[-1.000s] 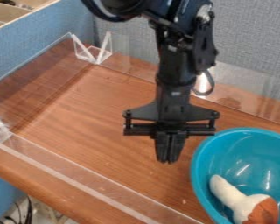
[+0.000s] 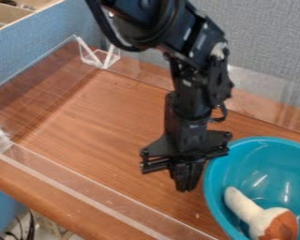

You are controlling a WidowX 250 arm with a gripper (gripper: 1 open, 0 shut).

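My black gripper (image 2: pixel 187 176) points down over the wooden table, just left of a teal bowl (image 2: pixel 220 169), with its fingertips low and close together, shut with nothing visible between them. Inside the bowl, toward the lower right, lies a toy mushroom (image 2: pixel 259 216) with a white stem and a brown cap.
The wooden table (image 2: pixel 97 122) is clear to the left and behind, bordered by clear plastic edging. A blue wall with a wooden box top stands at the far left, a grey panel at the back. Cables hang below the table's front left.
The gripper has turned from facing square-on to an angled pose and shifted slightly, its fingertips a little lower in the picture. The bowl and mushroom look unchanged.
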